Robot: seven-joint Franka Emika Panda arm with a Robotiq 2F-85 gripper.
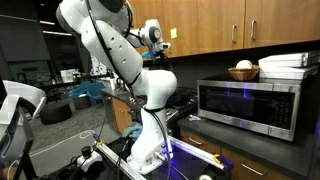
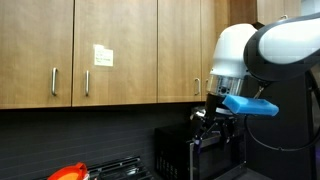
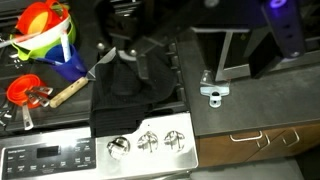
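Note:
My gripper (image 2: 215,132) hangs high in front of the wall cabinets, its fingers spread apart with nothing visible between them. In the first exterior view the gripper (image 1: 164,52) is at the left end of the upper cabinets, well above the counter. Seen from the wrist, a black cloth (image 3: 130,98) lies on the stove below, with no sign of the gripper touching it.
Left in the wrist view are a red and green bowl (image 3: 40,28), a blue cup (image 3: 70,66), red measuring cups (image 3: 28,88) and stove knobs (image 3: 149,141). A microwave (image 1: 246,106) stands on the counter, with a basket (image 1: 243,73) and white dishes (image 1: 288,62) on top.

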